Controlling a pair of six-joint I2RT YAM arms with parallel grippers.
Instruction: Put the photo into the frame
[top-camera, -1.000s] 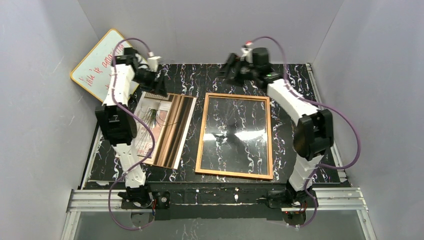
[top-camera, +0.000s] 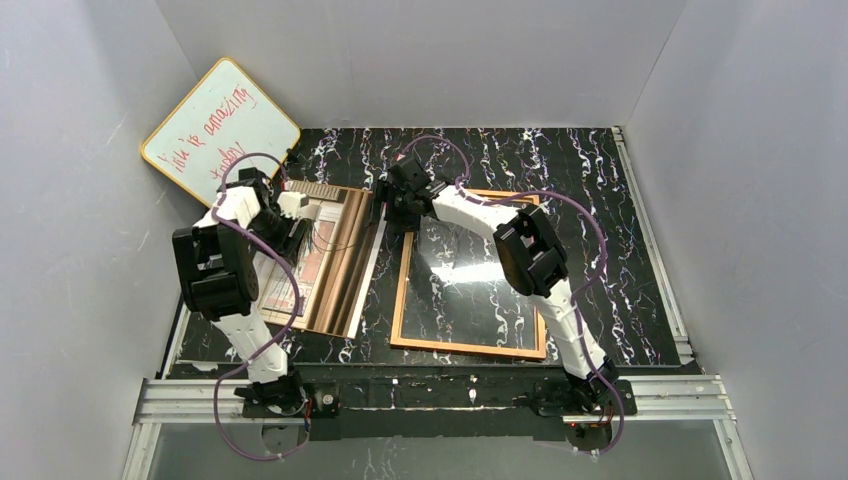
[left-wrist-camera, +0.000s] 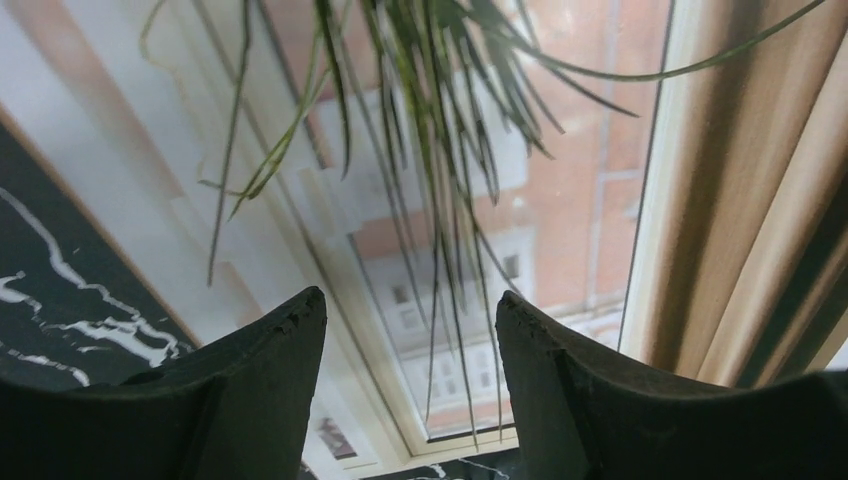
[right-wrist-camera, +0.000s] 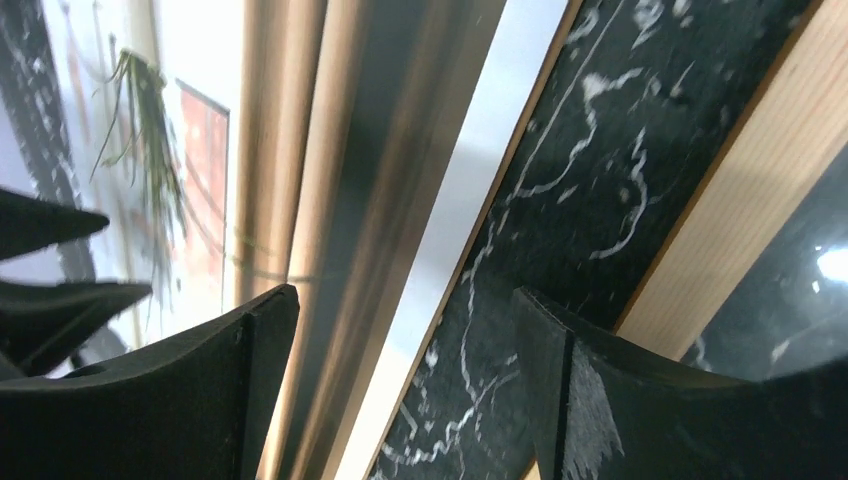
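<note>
The photo (top-camera: 340, 280), a glossy print of a window, grass blades and brown stripes with a white right edge, lies flat on the dark marble table. To its right lies the thin wooden frame (top-camera: 470, 349), with marble patterning inside its border. Over the photo's left part hovers my left gripper, open, nothing between its fingers. My right gripper is above the photo's right edge strip (right-wrist-camera: 450, 220), fingers apart on either side of that edge in its view. Whether its fingertips touch the table cannot be told. Both arms hide parts of the photo's and frame's upper portions.
A whiteboard (top-camera: 220, 125) with red writing leans in the back left corner. Grey walls (top-camera: 450, 60) enclose the back and sides. Bare marble (top-camera: 590, 190) is free to the right of the frame, with a narrow strip between photo and frame.
Both grippers came from the back of the table toward the photo. The right one swung left to its right edge; the left one moved down and left over it. Photo and frame appear unmoved.
</note>
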